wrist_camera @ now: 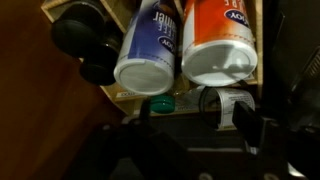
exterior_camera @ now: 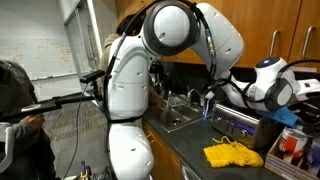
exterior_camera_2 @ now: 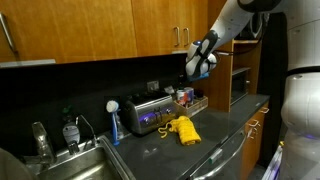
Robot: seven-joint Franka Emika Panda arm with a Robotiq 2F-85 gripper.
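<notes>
In the wrist view, a blue can [wrist_camera: 148, 52] and an orange can [wrist_camera: 219, 45] lie side by side, their pale ends toward my gripper. Two dark fingers stand well apart at the lower part of that view, with nothing held between them. A small green item [wrist_camera: 162, 104] and a white-labelled item [wrist_camera: 232, 105] appear beyond the gap. Exterior view 1 has my arm at the right, above a wooden box [exterior_camera: 290, 168] that holds a red-and-white container [exterior_camera: 292, 141]. My fingers are hard to make out in both exterior views.
A yellow cloth [exterior_camera: 232, 153] lies on the dark counter [exterior_camera: 180, 143] left of the box. Behind it stands a metal toaster [exterior_camera_2: 151, 113]. The sink [exterior_camera_2: 75, 164] is farther left, and wooden cupboards [exterior_camera_2: 110, 35] hang above. Counter around the cloth is clear.
</notes>
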